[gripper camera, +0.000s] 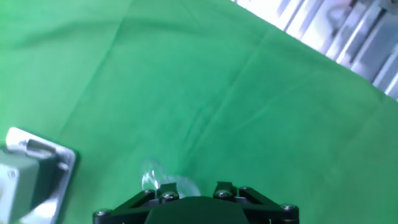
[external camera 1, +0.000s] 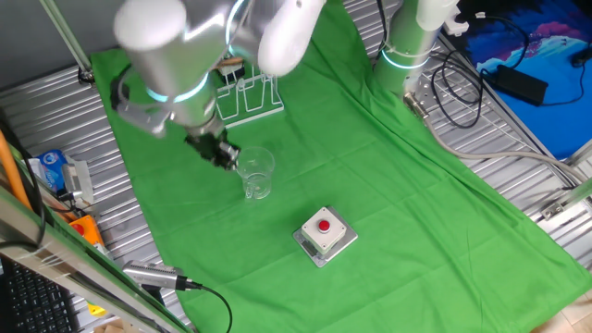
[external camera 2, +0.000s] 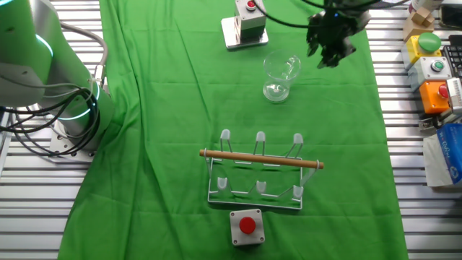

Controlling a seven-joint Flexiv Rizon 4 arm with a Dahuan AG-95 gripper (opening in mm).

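Note:
A clear glass cup with a handle [external camera 1: 256, 173] stands on the green cloth. In exterior view 2 the same cup [external camera 2: 277, 78] sits left of my gripper [external camera 2: 328, 49]. Exterior view 1 has my gripper [external camera 1: 222, 155] close to the cup's rim, on its left side; whether they touch is unclear. At the bottom of the wrist view, the spread fingers of my gripper have nothing visibly held between them. Part of the cup [gripper camera: 151, 174] shows faintly beyond the left finger, the rest hidden by the gripper.
A white wire rack [external camera 2: 256, 204] with a wooden bar [external camera 2: 261, 157] stands near a red button box [external camera 2: 247, 227]. Another red button box on a metal plate [external camera 1: 324, 231] lies beyond the cup. Cables hang beside my arm. Open cloth [external camera 1: 407, 250] extends to the right.

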